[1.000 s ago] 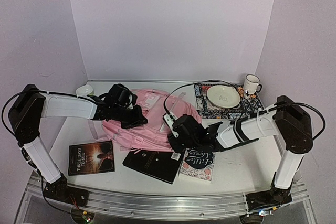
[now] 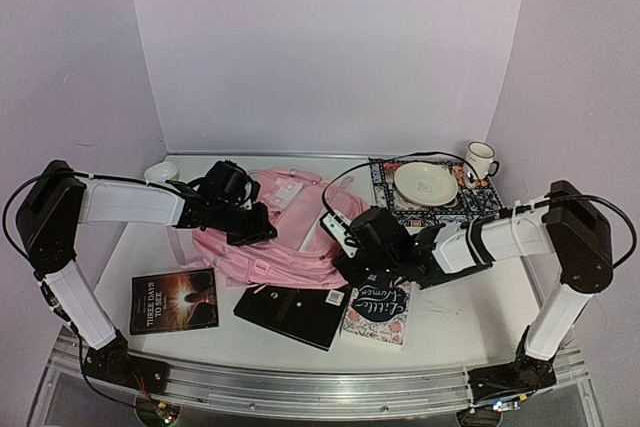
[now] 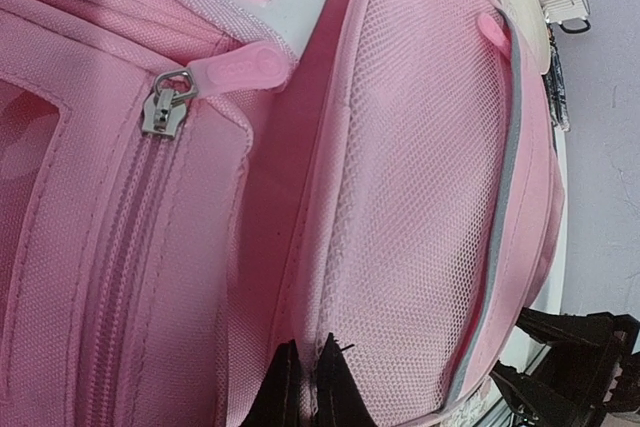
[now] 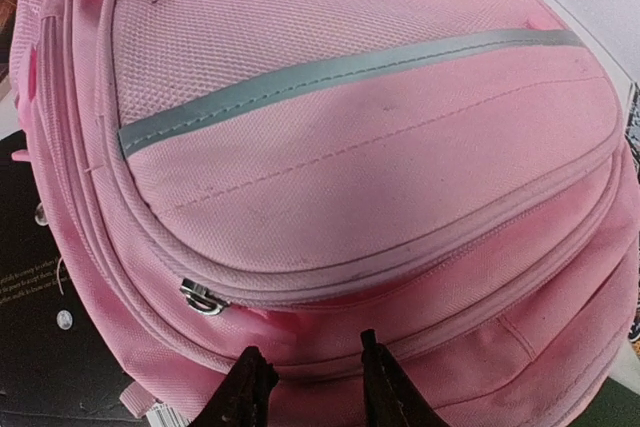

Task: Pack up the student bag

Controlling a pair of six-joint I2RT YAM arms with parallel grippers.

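Note:
The pink student bag (image 2: 290,232) lies in the middle of the table, its panel partly parted from the body. In the left wrist view, my left gripper is shut on the bag's fabric edge, which runs between its fingertips. A metal zipper slider (image 3: 165,112) shows beside it. My right gripper is open at the bag's right side, its fingers apart over pink fabric near the zipper seam; another zipper slider (image 4: 203,297) lies up and left of them. Three books lie in front: a brown one (image 2: 174,301), a black one (image 2: 290,315) and Little Women (image 2: 376,317).
A plate (image 2: 425,184) rests on a patterned mat (image 2: 388,197) at the back right, with a white mug (image 2: 480,159) beside it. A white bowl (image 2: 161,173) stands at the back left. The front right of the table is clear.
My right gripper has shifted to the right along the bag over the last second. The bag's right side looks drawn in slightly. The left arm has stayed in place.

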